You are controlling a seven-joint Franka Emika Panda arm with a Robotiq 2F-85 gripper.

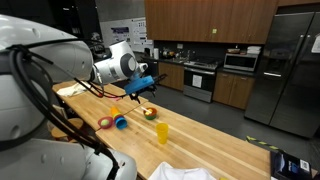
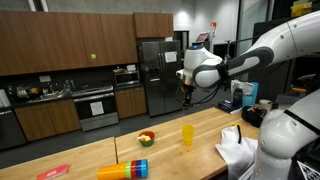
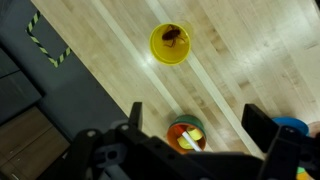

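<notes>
My gripper is open, with nothing between its fingers. It hangs well above the wooden table in both exterior views. A yellow cup stands upright on the table; in the wrist view a dark reddish-brown thing lies inside the cup. Below the gripper is a round bowl with green and red on it. From above, the bowl shows red, yellow and white contents, too small to name, and lies between the two fingers in the picture but far beneath them.
An orange and blue cylinder lies at the table's edge. Something blue is partly hidden by a finger in the wrist view. White cloth or paper rests near the arm's base. Bare table lies beyond the cup.
</notes>
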